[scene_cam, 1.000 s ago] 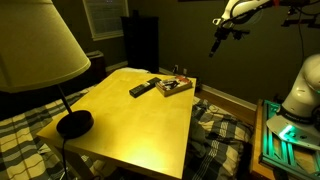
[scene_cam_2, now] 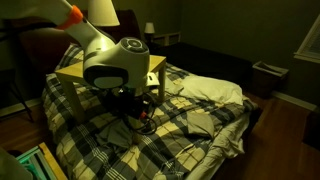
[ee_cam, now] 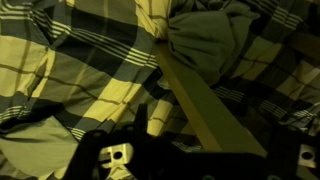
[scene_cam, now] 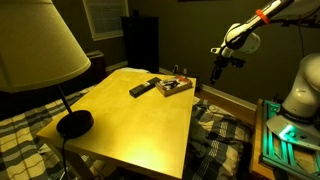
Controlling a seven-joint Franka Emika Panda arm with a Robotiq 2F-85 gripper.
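Observation:
My gripper (scene_cam: pixel 215 73) hangs in the air to the right of the table, over the plaid-covered bed (scene_cam: pixel 215 145). Two dark fingers reach in from the bottom of the wrist view, set wide apart, so the gripper is open and nothing shows between them. Below it lie the plaid bedding (ee_cam: pixel 100 70) and a crumpled grey cloth (ee_cam: pixel 205 45). A second pale grey cloth (ee_cam: pixel 38 145) rests at the lower left. In exterior view 2 the arm (scene_cam_2: pixel 115 65) covers part of the bed, and its fingertips are hard to make out.
A yellow table (scene_cam: pixel 130 125) carries an open box (scene_cam: pixel 174 88) of small items, a black object (scene_cam: pixel 141 90) and a large lamp (scene_cam: pixel 74 123). A wooden strip (ee_cam: pixel 200 100) runs diagonally under the gripper. White bedding (scene_cam_2: pixel 212 91) lies farther along the bed.
Over the last second the arm has come down beside the table, bringing my gripper lower. Objects on the table have stayed in place.

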